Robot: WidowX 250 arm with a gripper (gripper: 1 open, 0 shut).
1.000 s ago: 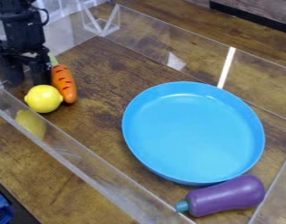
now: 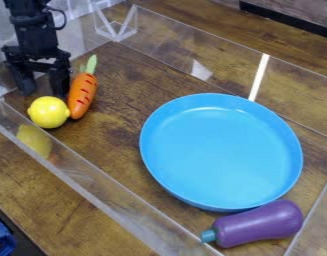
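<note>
My black gripper [image 2: 43,66] is at the upper left, low by the clear wall, open, just left of an orange toy carrot [image 2: 82,94] with a green top. A yellow round toy [image 2: 50,112] lies just in front of the gripper, beside the carrot. Its fingertips are dark and hard to make out.
A blue plate [image 2: 219,150] fills the centre right of the wooden floor. A purple toy eggplant [image 2: 255,225] lies at the lower right. Clear walls border the area; bare wood lies between carrot and plate.
My gripper has moved to the right along the upper left. The carrot has shifted slightly right.
</note>
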